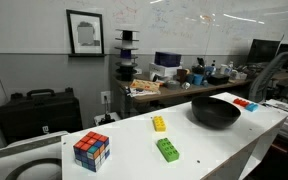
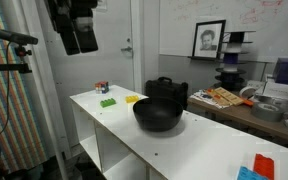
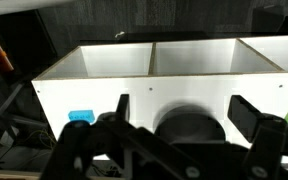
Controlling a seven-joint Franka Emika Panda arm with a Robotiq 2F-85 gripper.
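Note:
My gripper is open in the wrist view, its two dark fingers wide apart with nothing between them. It looks down from above at a black bowl (image 3: pixel 189 126) on the white table, partly hidden by the gripper's body. In exterior view 1 the bowl (image 1: pixel 215 112) stands upright toward the table's far end, and its inside is too dark to read. A green block (image 1: pixel 167 150), a yellow block (image 1: pixel 159 124) and a multicoloured cube (image 1: pixel 92 151) are spread over the nearer part. Exterior view 2 has a red block (image 2: pixel 264 166) beside a blue block (image 2: pixel 250 174).
White open compartments (image 3: pixel 104 60) run under one table edge. A cluttered wooden bench (image 2: pixel 249 115) and a black case (image 2: pixel 172 89) stand behind the table. Bare tabletop (image 2: pixel 199 150) lies between the bowl and the red and blue blocks.

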